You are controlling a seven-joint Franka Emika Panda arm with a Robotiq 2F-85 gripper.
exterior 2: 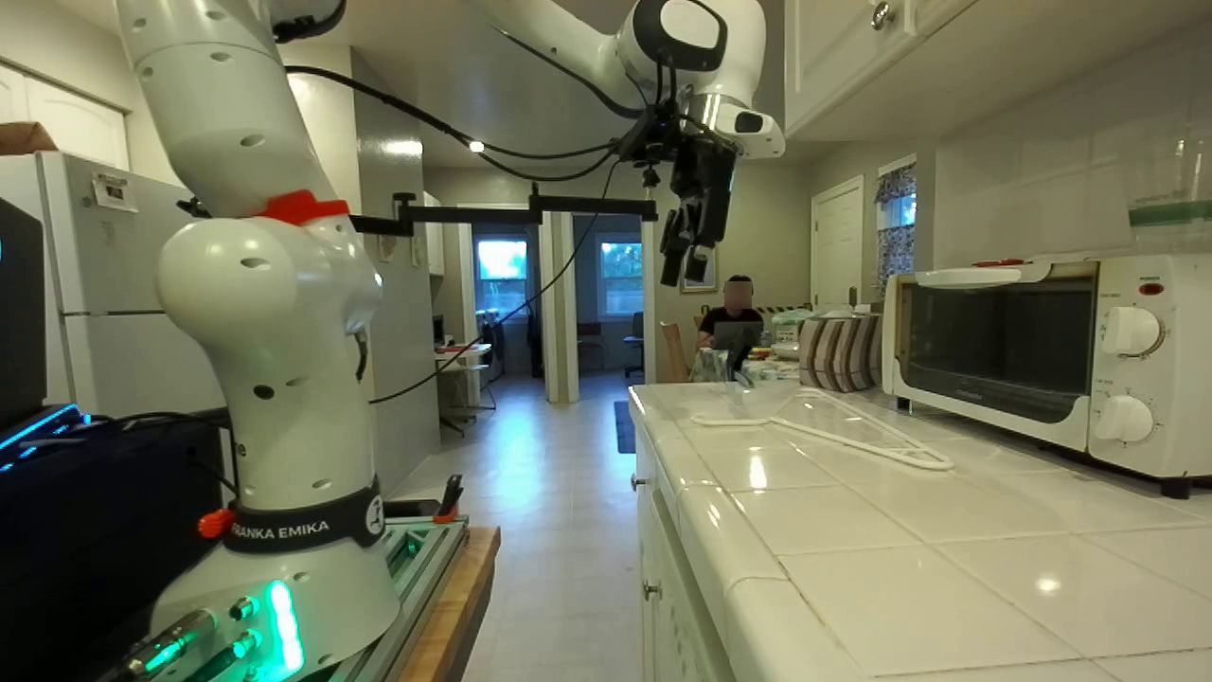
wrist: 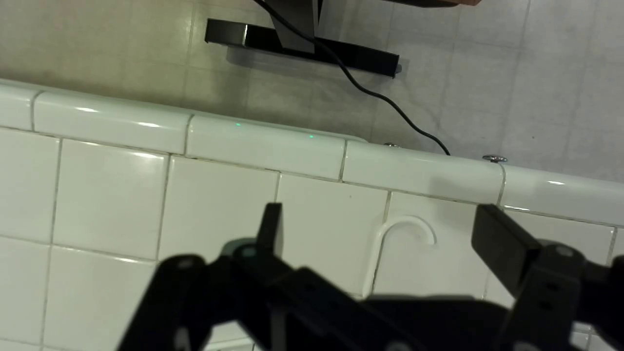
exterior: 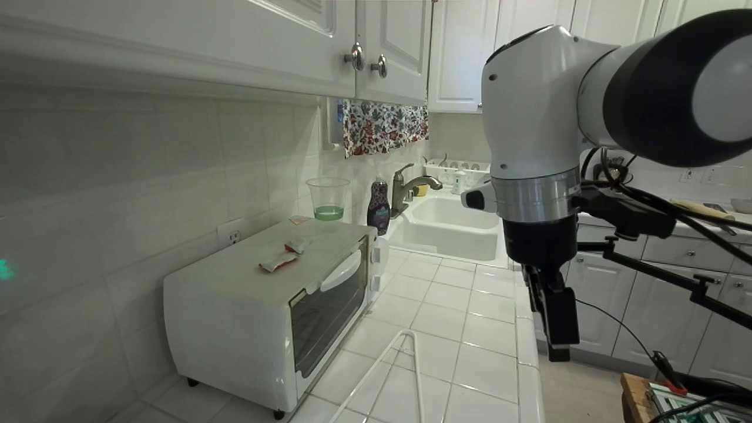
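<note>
A white hanger (exterior 2: 846, 430) lies flat on the tiled counter, its hook toward the front edge. In exterior view 1 only part of the hanger (exterior: 417, 366) shows before the frame cuts it off. My gripper (exterior 2: 685, 273) hangs above the counter's front edge, fingers downward, well clear of the hanger. The wrist view has the gripper with its fingers wide apart and nothing held between them. Between those fingers, lower down on the tiles, the hanger's hook (wrist: 409, 219) is visible; the rest of the hanger is mostly hidden behind the gripper.
A white toaster oven (exterior: 225, 303) stands against the wall, bearing small packets (exterior: 278, 262) and a clear cup (exterior: 328, 197) with green liquid. Past it are a dark soap bottle (exterior: 378, 207) and the sink (exterior: 451, 225). Cabinets (exterior: 395, 49) overhang the counter. Bare tiles (exterior 2: 1000, 580) lie beside the hanger.
</note>
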